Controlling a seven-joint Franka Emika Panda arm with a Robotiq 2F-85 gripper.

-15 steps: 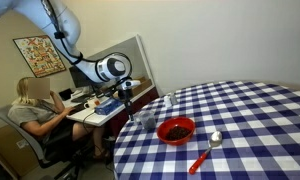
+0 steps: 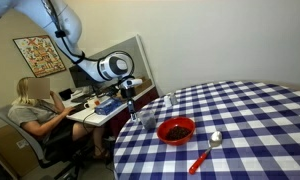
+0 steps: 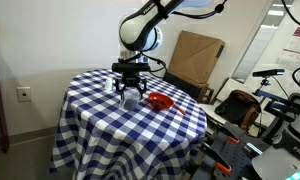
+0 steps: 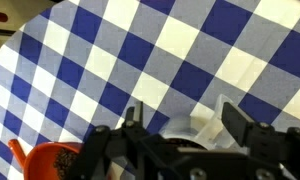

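Note:
My gripper points down over the table, its fingers apart and nothing gripped between them. Near its fingers, at the bottom of the wrist view, a see-through cup (image 4: 176, 126) shows partly, with much of it hidden behind the gripper. A pale, clear piece (image 4: 219, 116) rises at its right; I cannot tell whether it belongs to the cup. In exterior view 1 the greyish cup (image 2: 148, 120) stands just right of the gripper (image 2: 131, 112). A red bowl (image 2: 176, 130) with dark contents sits beside the cup.
A spoon with a red handle (image 2: 201, 160) lies right of the bowl. Farther back is a small white container (image 2: 170, 100). The blue-and-white checked tablecloth (image 2: 255, 120) is clear toward the right. A person (image 2: 40, 115) sits left of the table.

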